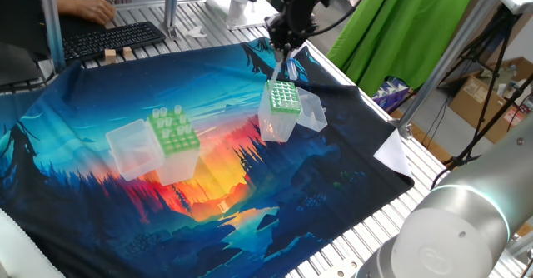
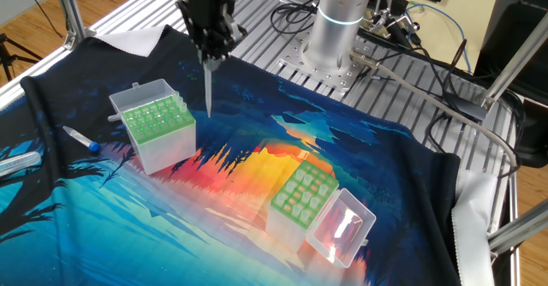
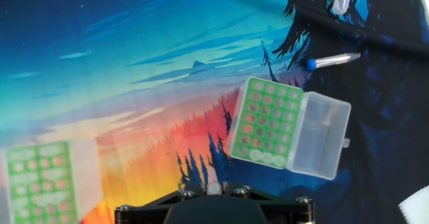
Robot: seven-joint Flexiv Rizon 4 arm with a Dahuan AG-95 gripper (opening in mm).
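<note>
A long, thin translucent pipette tip [image 2: 208, 96] hangs point down from my gripper [image 2: 211, 58], whose fingers are shut on its top end. In exterior view 1 my gripper [image 1: 283, 52] is higher than one tip box [image 1: 277, 121], and part of the tip shows in front of the box. This box has a green rack and an open lid [image 1: 311, 110]. The wrist view shows its rack [image 3: 267, 120] right of and beyond my gripper. A second open box [image 1: 177, 161] has several tips standing up from its green rack [image 1: 173, 133].
A blue-capped clear tube [image 2: 82, 140] and a clear tube-like item [image 2: 19, 163] lie beside the first box. The printed cloth [image 1: 75, 220] has free room between and in front of the boxes. A keyboard [image 1: 115, 40] and a person's hand [image 1: 97, 11] are at the back left.
</note>
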